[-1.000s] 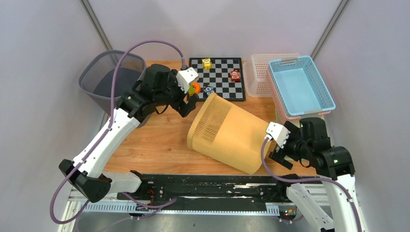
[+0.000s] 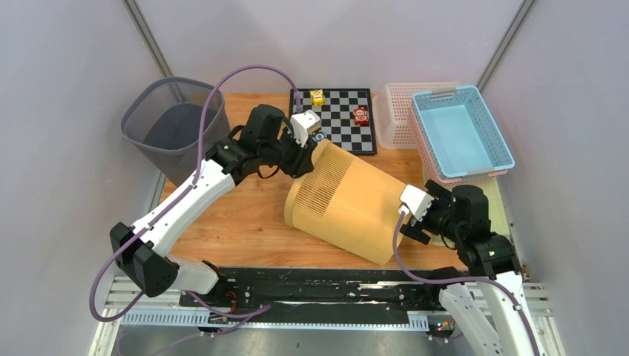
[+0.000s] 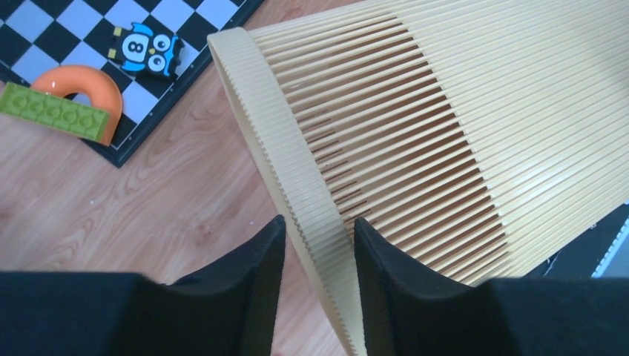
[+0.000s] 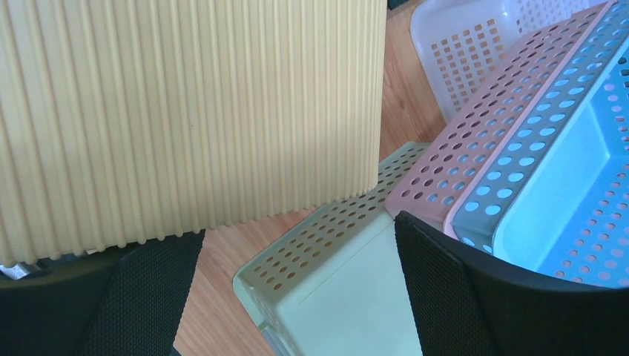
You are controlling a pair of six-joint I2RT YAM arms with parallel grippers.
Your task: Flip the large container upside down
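Observation:
The large yellow ribbed container (image 2: pixel 345 208) lies on its side across the middle of the table (image 2: pixel 222 222). My left gripper (image 2: pixel 304 163) is at its upper-left rim (image 3: pixel 285 141); in the left wrist view its fingertips straddle that rim, part open, and whether they press on it cannot be seen. My right gripper (image 2: pixel 419 222) stands open at the container's lower-right end, with the ribbed wall (image 4: pixel 193 111) close above its fingers in the right wrist view.
A grey bin (image 2: pixel 148 141) stands at the back left, a chessboard (image 2: pixel 345 107) with small toys at the back. Stacked baskets (image 2: pixel 463 141) and a pale green basket (image 4: pixel 341 297) sit at the right. The left middle of the table is clear.
My left gripper has moved right onto the container's rim. My right gripper has moved left to the container's other end. The container has shifted only slightly.

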